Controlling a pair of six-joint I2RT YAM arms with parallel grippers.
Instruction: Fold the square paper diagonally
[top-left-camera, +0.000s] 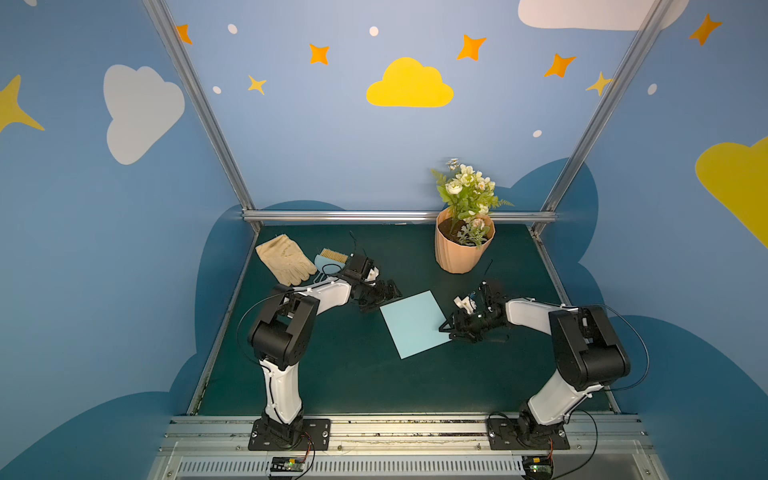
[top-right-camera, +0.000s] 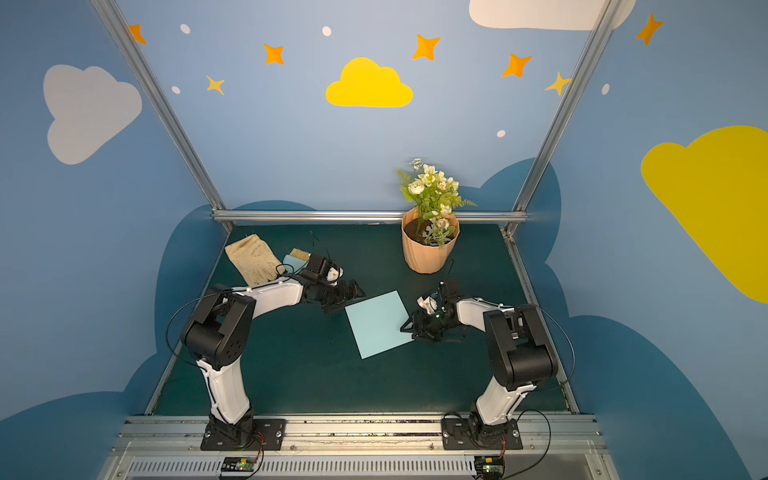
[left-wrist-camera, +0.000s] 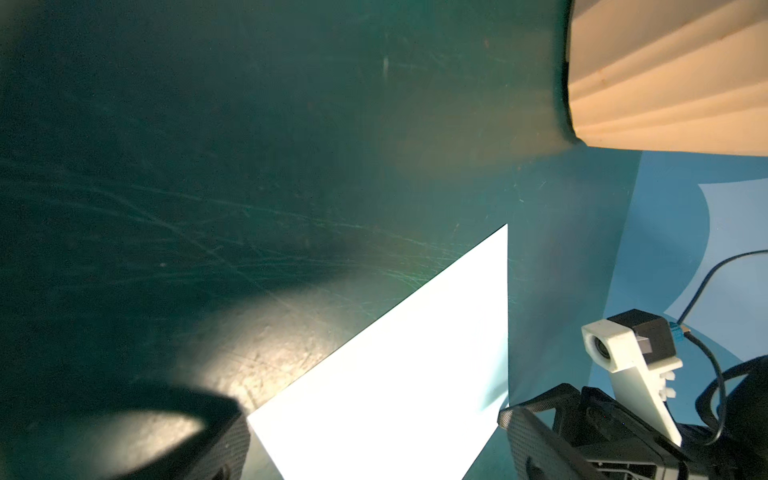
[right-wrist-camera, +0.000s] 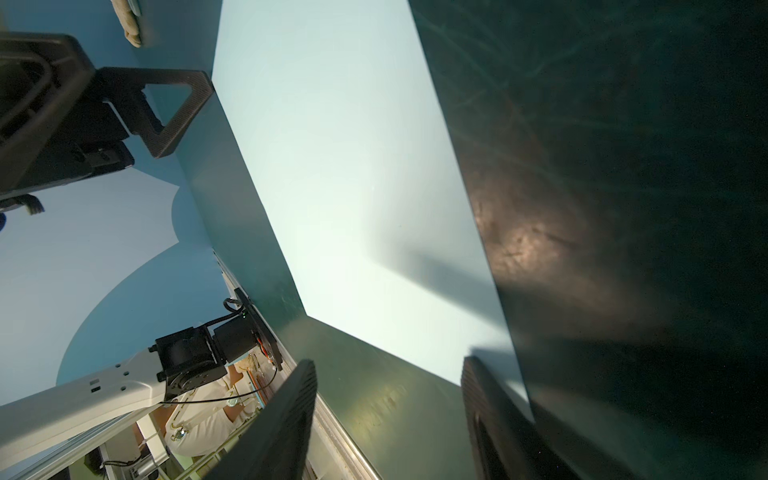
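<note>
A flat light-blue square paper (top-left-camera: 414, 324) lies unfolded and turned at a slant on the dark green table. My left gripper (top-left-camera: 390, 294) is at the paper's far-left corner, its fingers (left-wrist-camera: 537, 448) wide apart with nothing held between them. Across the sheet, my right gripper (top-left-camera: 448, 331) stands at the right corner. In the right wrist view its fingers (right-wrist-camera: 489, 416) are also apart, one of them overlapping the paper's corner region and casting a shadow there. Whether that finger touches the sheet, I cannot tell. The right corner is partly hidden by the gripper in the top views.
Behind the paper stands a potted plant (top-left-camera: 460, 249) in a peach pot. Beige gloves (top-left-camera: 285, 259) and a small blue dustpan with a brush (top-left-camera: 329, 261) lie at the back left, beyond the left arm. The table's front part is clear.
</note>
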